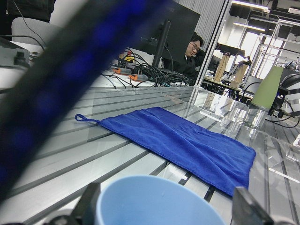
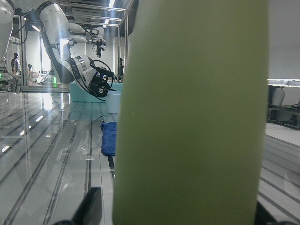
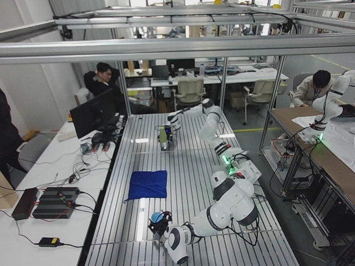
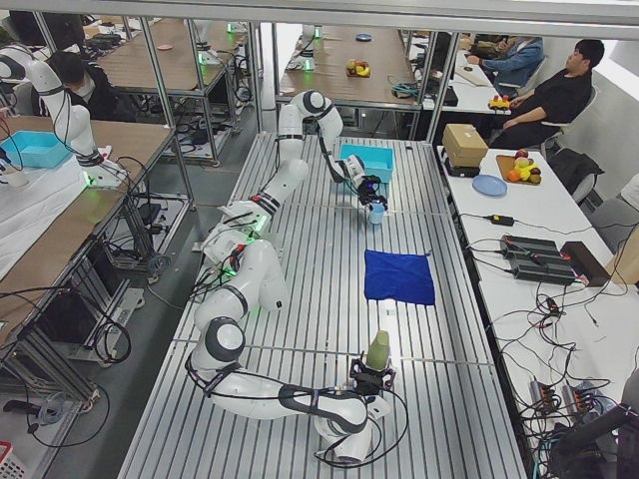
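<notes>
My left gripper [image 3: 160, 226] is low over the metal table at the near end in the camera left view, at a light blue cup [image 1: 159, 201]. The cup's rim lies between the fingertips in the left wrist view; whether they grip it is unclear. My right gripper [image 4: 371, 377] is at the other end, around a tall pale green object with a clear lower part in the left wrist view. It fills much of the right wrist view; I cannot tell if the fingers press on it. A blue cloth [image 3: 147, 184] lies flat between the grippers.
A turquoise bin [image 4: 379, 158] stands behind the cup in the camera right view. A side desk [image 3: 66, 221] with electronics and cables runs along the table [image 3: 122, 221]. The table around the cloth is clear; both arms' bases stand along the opposite side.
</notes>
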